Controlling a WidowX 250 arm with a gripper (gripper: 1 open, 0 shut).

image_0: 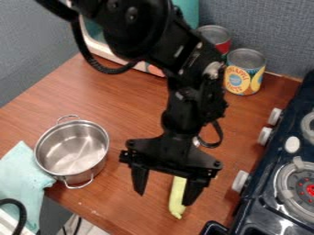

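My black gripper (pixel 167 184) hangs open over the wooden table, its two fingers pointing down, one to the left of a pale yellow corn-like object (pixel 178 203) and one near or above it. The yellow object lies lengthwise on the table, its upper part hidden behind the gripper. A steel pot (pixel 72 150) with handles stands to the left.
A black stove (pixel 288 165) with knobs fills the right side. Cans (pixel 244 75) and a toy oven stand at the back, partly behind the arm. A light blue cloth (pixel 21 174) lies at the lower left. The table's middle left is taken up by the steel pot.
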